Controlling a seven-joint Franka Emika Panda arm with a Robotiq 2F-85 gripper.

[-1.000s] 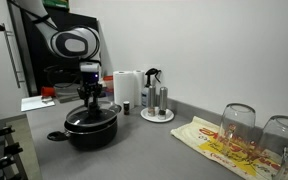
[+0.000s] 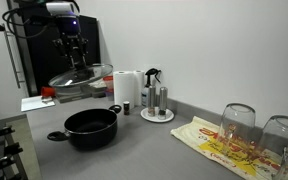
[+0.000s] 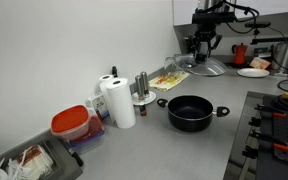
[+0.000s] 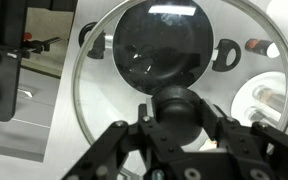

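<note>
A glass lid (image 2: 81, 76) with a pale rim hangs in the air above the black pot (image 2: 91, 128), clear of it. My gripper (image 2: 80, 62) is shut on the lid's dark knob (image 4: 179, 117). Through the glass in the wrist view, the uncovered pot (image 4: 164, 47) shows with its two side handles. In exterior view 2, the lid (image 3: 201, 67) is tilted a little, high over the pot (image 3: 190, 112).
Behind the pot stand a paper towel roll (image 2: 128, 88) and a white plate (image 2: 157, 115) with bottles and grinders. Two glass jars (image 2: 238, 122) are at the right, by a yellow patterned cloth (image 2: 216, 141). The grey counter in front is bare.
A second ago the lid sat on the pot; my gripper has raised it straight up and slightly left, still holding the knob. The pot has stayed in place.
</note>
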